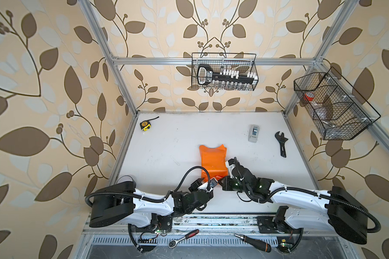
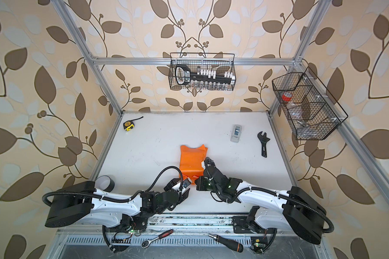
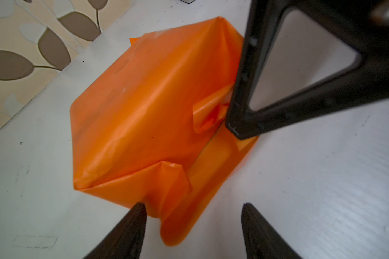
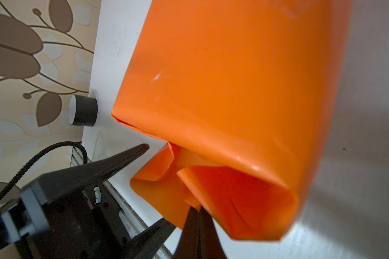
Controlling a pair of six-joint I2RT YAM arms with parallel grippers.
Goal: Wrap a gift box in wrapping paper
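Observation:
An orange-wrapped package (image 1: 213, 160) lies near the middle of the white table. In the left wrist view its near end shows crumpled folds and a loose paper flap (image 3: 203, 196) along the bottom. My left gripper is part open at that end, its fingers (image 3: 131, 228) apart, with the flap's corner reaching toward the gap. My right gripper is shut, its tips against the folded paper (image 4: 194, 190); whether a thin layer is pinched there I cannot tell. The box itself is hidden under the paper.
A tape roll (image 2: 104, 183) stands at the left, a tape measure (image 1: 145, 125) behind it. The cutter-like grey tool (image 1: 253, 133) and adjustable wrench (image 1: 281, 143) lie at the back right. Free table surrounds the package's far side.

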